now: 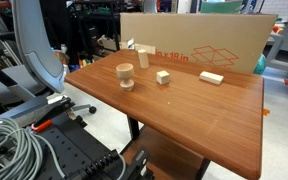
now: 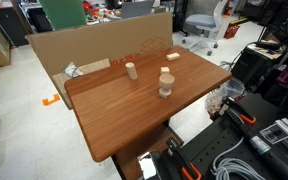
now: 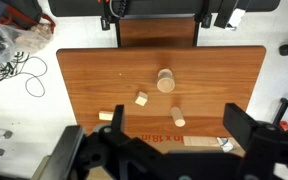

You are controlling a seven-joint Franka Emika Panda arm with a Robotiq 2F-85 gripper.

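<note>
A turned wooden cup on a short foot (image 1: pixel 126 76) stands upright on the brown table (image 1: pixel 199 115). Behind it is an upright pale cylinder (image 1: pixel 143 59), close to the cardboard. A small light cube (image 1: pixel 163 77) sits to the cup's right, and a flat pale block (image 1: pixel 212 77) lies farther right. From above, the wrist view has the cup (image 3: pixel 165 80), cylinder (image 3: pixel 178 117), cube (image 3: pixel 141 98) and block (image 3: pixel 106 115) spread apart. My gripper is open high over the table, its dark fingers wide apart and nothing held.
A tall cardboard sheet (image 2: pixel 94 48) walls off the table's far side. Coiled grey cable (image 1: pixel 14 150) lies on the dark bench by the near edge. The table's right part in exterior view 1 is bare.
</note>
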